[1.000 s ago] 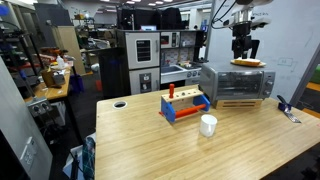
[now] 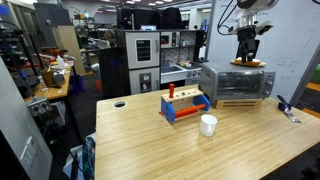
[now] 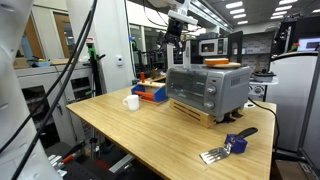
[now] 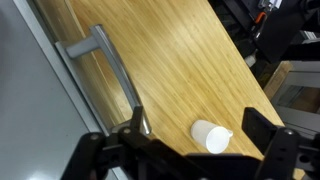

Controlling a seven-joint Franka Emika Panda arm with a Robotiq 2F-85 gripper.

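My gripper (image 2: 246, 52) hangs above the silver toaster oven (image 2: 236, 80), open in the wrist view, its dark fingers (image 4: 95, 157) wide apart and nothing gripped. Along the left of the wrist view runs the oven's front, with its long handle (image 4: 118, 68). A white mug (image 2: 208, 125) stands on the table in front of the oven; between and beyond the fingers, the wrist view shows the same mug (image 4: 210, 137) well below. On top of the oven rests an orange-topped, flat round item (image 3: 225, 62).
A blue rack (image 2: 186, 108) with a red and wooden piece stands left of the oven. A metal spatula (image 3: 215, 155) and a blue object (image 3: 236, 143) lie near the table's right end. The table's left and front (image 2: 145, 145) are largely clear.
Over the last second my gripper has shifted slightly to the right above the oven. The mug, rack and oven have stayed in place.
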